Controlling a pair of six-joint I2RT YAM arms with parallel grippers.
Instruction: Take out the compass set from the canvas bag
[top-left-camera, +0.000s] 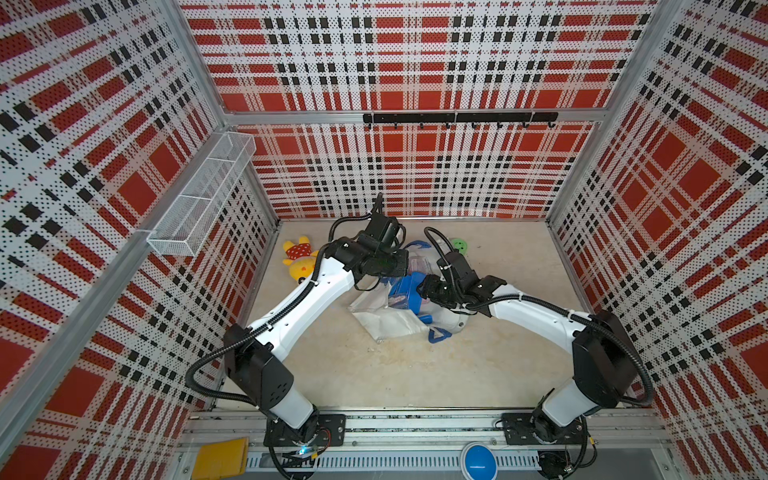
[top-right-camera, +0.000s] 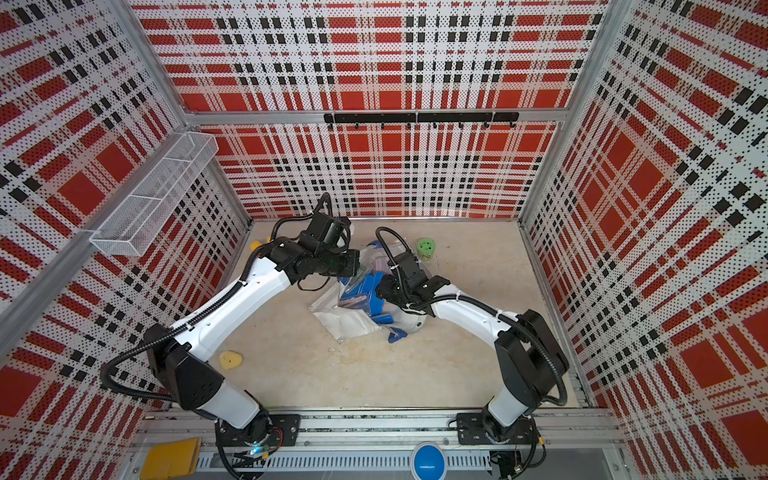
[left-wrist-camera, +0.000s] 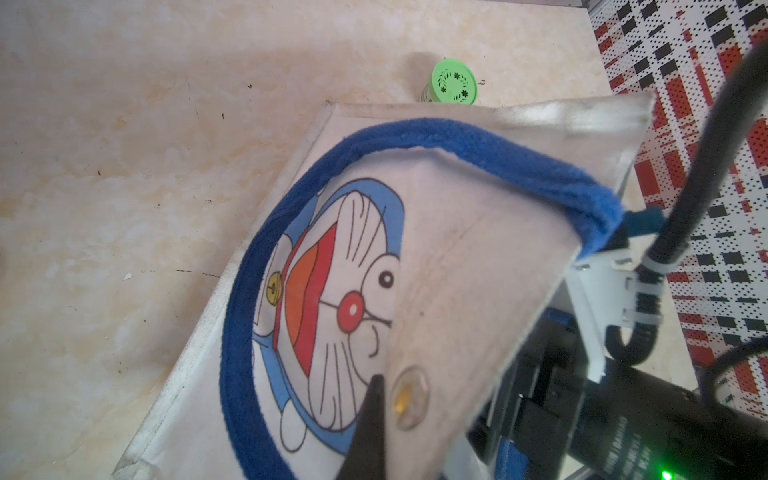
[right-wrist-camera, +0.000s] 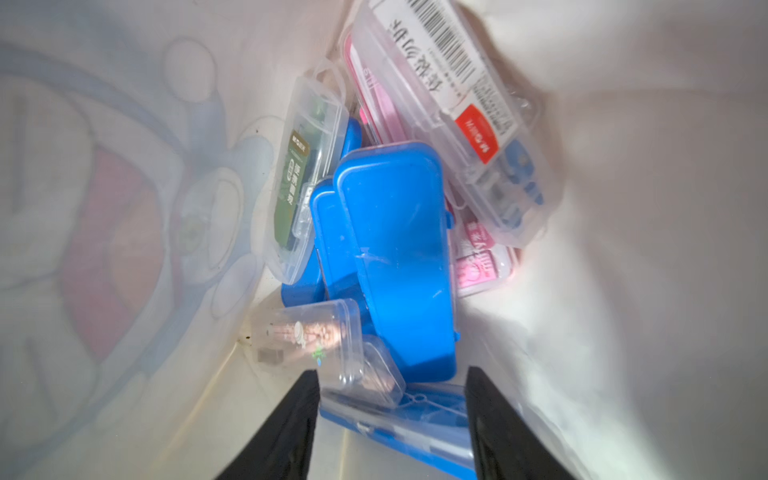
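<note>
The white canvas bag (left-wrist-camera: 480, 264), with a Doraemon print and blue handle, lies mid-table. My left gripper is shut on its rim fabric. My right gripper is open over the bag's opening, nothing between its fingers. Inside are blue plastic cases (right-wrist-camera: 400, 264), clear cases (right-wrist-camera: 308, 168), a labelled clear case (right-wrist-camera: 448, 96) and pink items (right-wrist-camera: 480, 268). Which of them is the compass set I cannot tell.
A green lidded container (left-wrist-camera: 453, 80) stands behind the bag, a yellow plush toy (top-left-camera: 302, 265) at back left. A wire basket (top-left-camera: 200, 196) hangs on the left wall. The table's front is mostly clear.
</note>
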